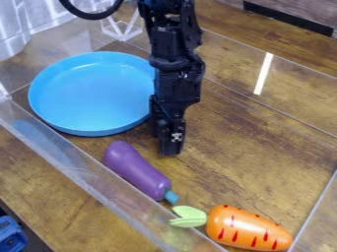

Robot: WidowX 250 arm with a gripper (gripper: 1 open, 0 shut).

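A black robot arm reaches down from the top centre of the camera view, its gripper (170, 138) low over the wooden table, just right of a blue plate (86, 91). The fingertips are dark and small, so whether they are open or shut is unclear. A purple toy eggplant (137, 169) lies below and left of the gripper, and a toy carrot (247, 227) with a pale green top lies at the bottom right.
Clear plastic walls border the work area, one (66, 167) running diagonally at lower left. A blue object (7, 234) sits outside it. The table's middle right (250, 128) is bare, with a white strip (263, 74) farther back.
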